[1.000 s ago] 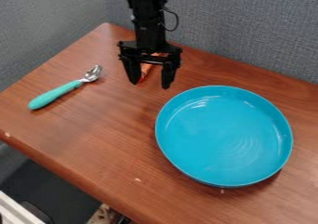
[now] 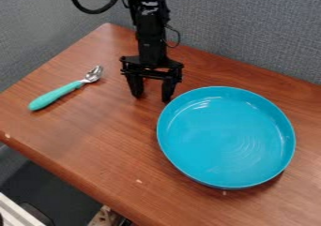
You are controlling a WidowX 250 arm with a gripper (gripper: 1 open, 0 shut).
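Observation:
My black gripper [image 2: 152, 88] hangs low over the wooden table at the upper middle, its two fingers apart and pointing down. Whether something lies between or behind them is hard to tell. A teal-handled spoon [image 2: 56, 94] lies to the left, its metal end toward the back. A blue plate [image 2: 226, 136] sits at the right, in front of and to the right of my gripper.
The wooden table [image 2: 113, 164] has clear room at the front left and middle. Grey padded walls [image 2: 251, 33] stand behind it. The table's front left edge drops to a dark floor.
My gripper has moved slightly down. An orange object seen between its fingers earlier is now mostly hidden behind it.

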